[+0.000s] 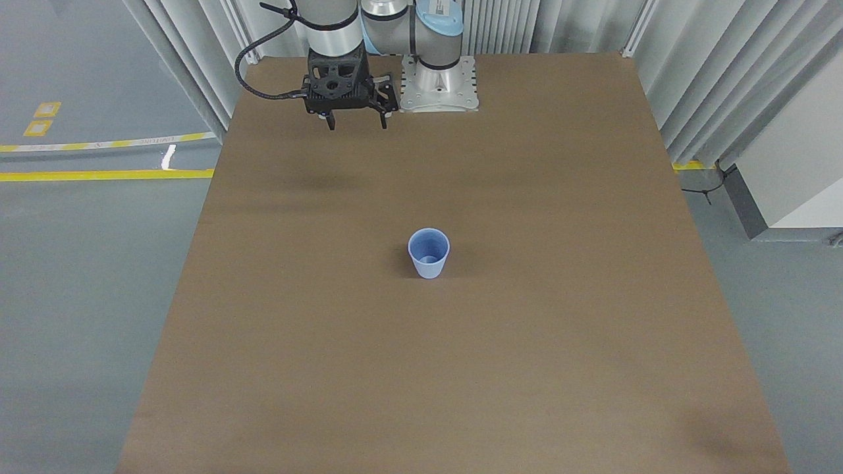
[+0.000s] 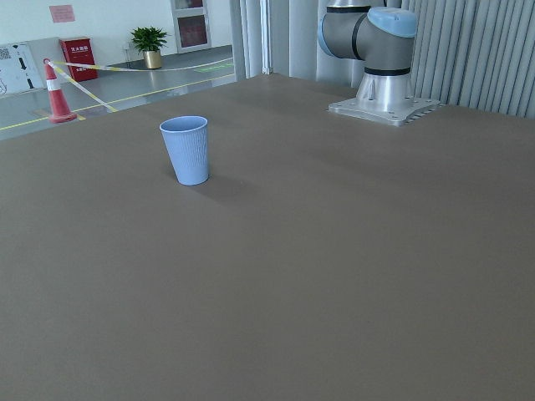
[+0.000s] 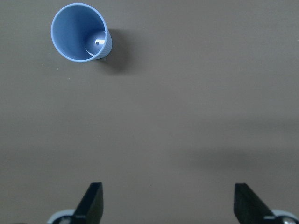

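A light blue cup [image 1: 428,253] stands upright on the brown tabletop [image 1: 427,371], near its middle in the front view; the left view shows its ribbed side [image 2: 187,152]. My gripper [image 1: 357,120] hangs over the back of the table, left of the arm's base, up and away from the cup. In the wrist view its two fingertips [image 3: 96,198] are wide apart with bare table between them, and the cup [image 3: 70,32] lies toward the upper left. The gripper is open and holds nothing.
The arm's metal base plate [image 1: 438,99] is bolted at the back edge, with curtains behind it. The rest of the table is clear. Floor with tape lines lies beyond both sides, and a white wall block [image 1: 790,150] stands off the right.
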